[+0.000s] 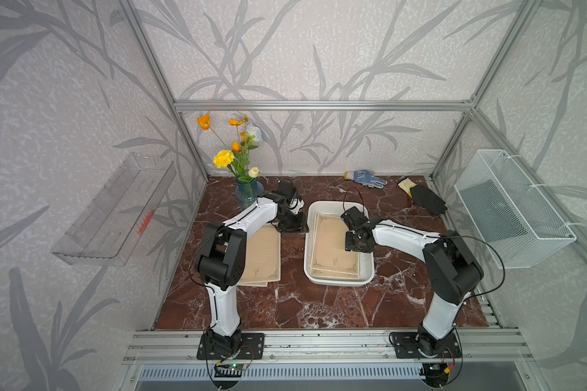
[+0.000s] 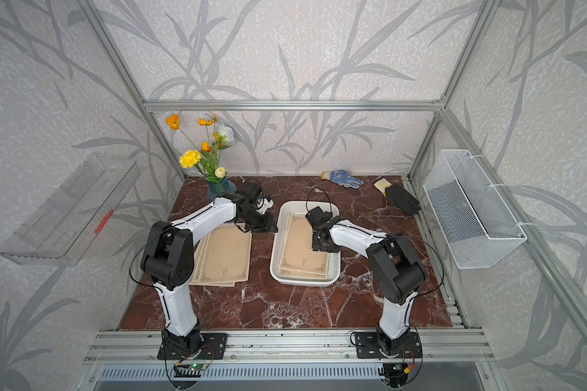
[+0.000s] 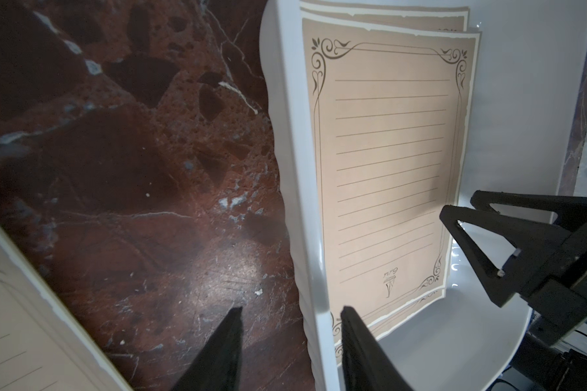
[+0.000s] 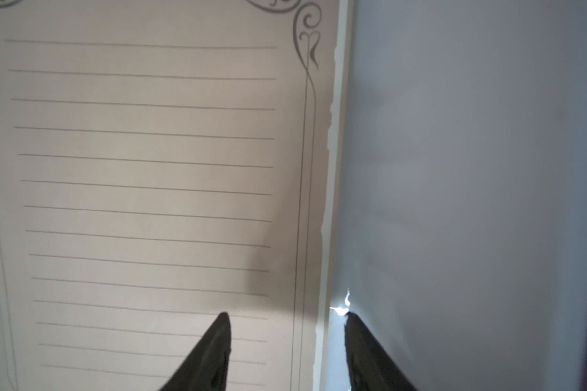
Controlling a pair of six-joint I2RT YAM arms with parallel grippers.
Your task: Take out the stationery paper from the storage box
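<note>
In the white storage box (image 1: 368, 275) lies tan lined stationery paper (image 1: 332, 251) with ornate corners; at least two sheets overlap, lying toward the box's left side. My right gripper is over the paper's right edge, its fingers spread, and that edge shows in the gap between them. Whether they touch the paper I cannot tell. Outside the box's left rim (image 3: 300, 163) is my left gripper, also open, with tabletop and part of the rim visible between its fingers. More tan sheets (image 2: 225, 257) lie stacked on the table to the left, partly beneath the left arm.
A vase of flowers (image 1: 248, 190) stands at the back left, close to my left arm. Gloves (image 1: 365, 178) lie along the back edge and at the back right. A clear bin (image 1: 117, 208) and a white mesh basket (image 1: 515, 208) flank the table. Its front strip is clear.
</note>
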